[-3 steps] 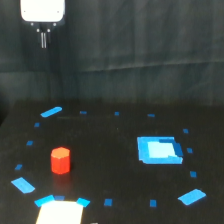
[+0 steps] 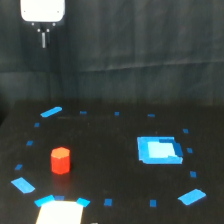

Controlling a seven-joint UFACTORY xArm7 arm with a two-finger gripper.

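A red block (image 2: 60, 161) with a hexagon-like outline rests alone on the dark table at the left. High above it, near the upper left corner, hangs my gripper (image 2: 43, 45) under its white body. Its thin fingers are small and close together in this view, so their opening is hard to judge. Wide empty space separates the gripper from the block. To the right, blue tape frames a white patch (image 2: 161, 150) on the table.
Blue tape strips (image 2: 192, 197) and small blue marks are scattered over the dark surface. A bright white object (image 2: 60, 213) is cut off by the bottom edge. The table between the red block and the taped frame is free of objects.
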